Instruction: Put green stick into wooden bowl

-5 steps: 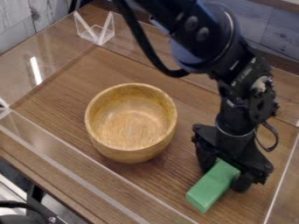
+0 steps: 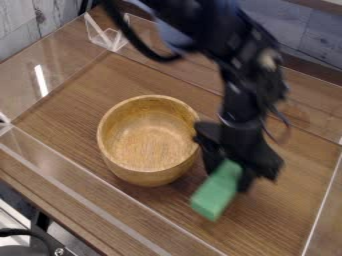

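A green stick (image 2: 214, 196) hangs tilted from my gripper (image 2: 227, 172), which is shut on its upper end. The stick's lower end points toward the front of the table, and its top is hidden by the dark fingers. Just to the left stands the wooden bowl (image 2: 110, 145), upright, its inside bare. The gripper's left side is close to the bowl's right rim; motion blur hides whether they touch.
A clear wire-like stand (image 2: 107, 38) is at the back left. Dark cables (image 2: 38, 238) lie at the front left corner. Bare wooden table (image 2: 287, 215) spreads to the right and behind the bowl.
My gripper has moved left and a little up in the view, toward the bowl, carrying the green stick along. The bowl has stayed in place.
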